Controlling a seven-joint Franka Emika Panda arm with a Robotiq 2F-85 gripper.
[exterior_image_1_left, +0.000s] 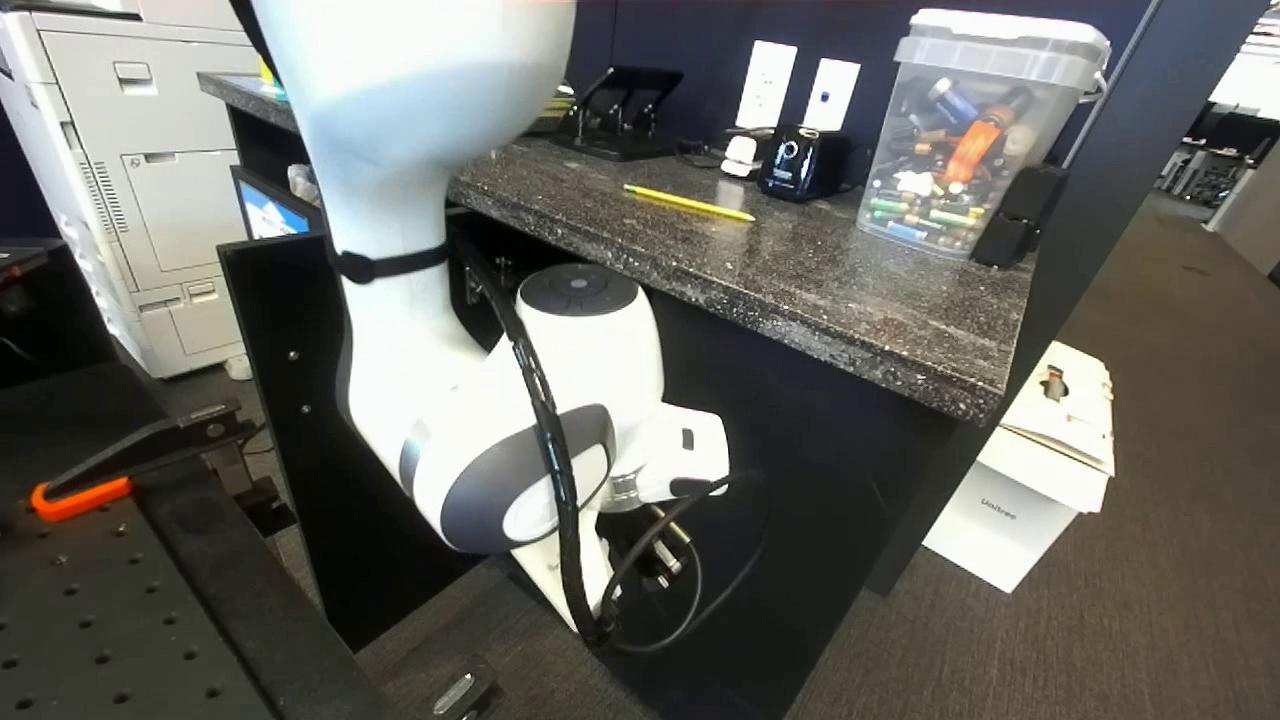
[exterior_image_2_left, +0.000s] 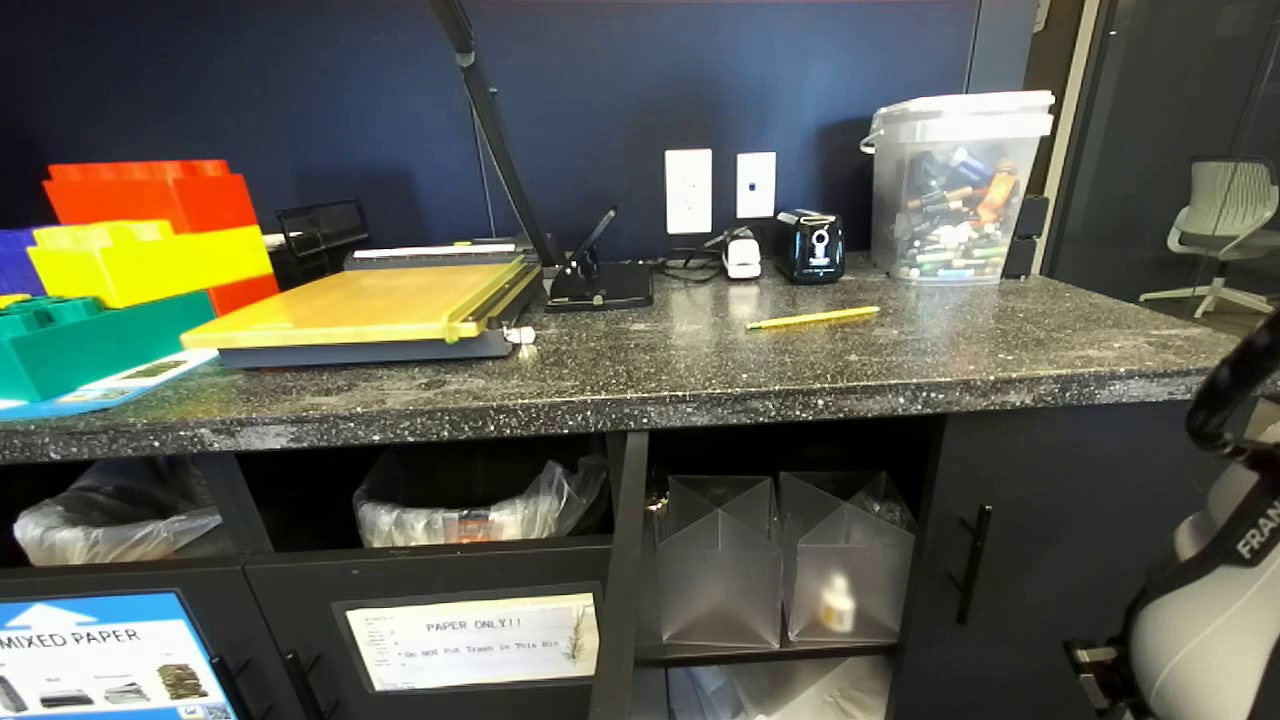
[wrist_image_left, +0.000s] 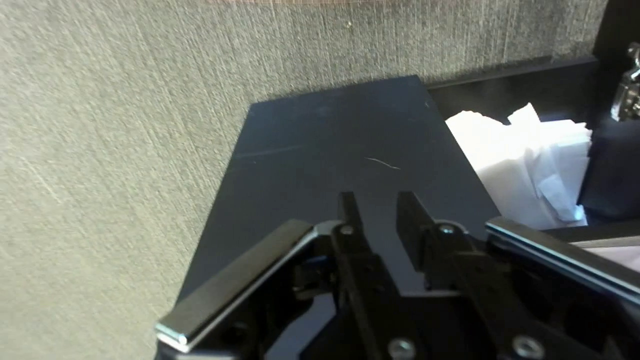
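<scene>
In the wrist view my gripper has its two dark fingers apart, with an empty gap between them. Beyond the fingertips lies a dark cabinet panel (wrist_image_left: 336, 144); whether they touch it cannot be told. In exterior view 1 the white arm (exterior_image_1_left: 396, 360) reaches down in front of the counter, and its gripper is small and partly hidden by a cable. At the lower right of exterior view 2, the gripper (exterior_image_2_left: 1094, 672) stands in front of a closed black cabinet door (exterior_image_2_left: 1056, 516) with a bar handle (exterior_image_2_left: 974, 564).
White papers (wrist_image_left: 528, 162) lie in an open compartment beside the panel. Two translucent bins (exterior_image_2_left: 720, 564) sit on the open shelf. Above, the speckled countertop (exterior_image_1_left: 840, 288) holds a yellow pencil (exterior_image_1_left: 690, 202) and a tub of batteries (exterior_image_1_left: 972, 132). Carpet (wrist_image_left: 108, 180) fills the left.
</scene>
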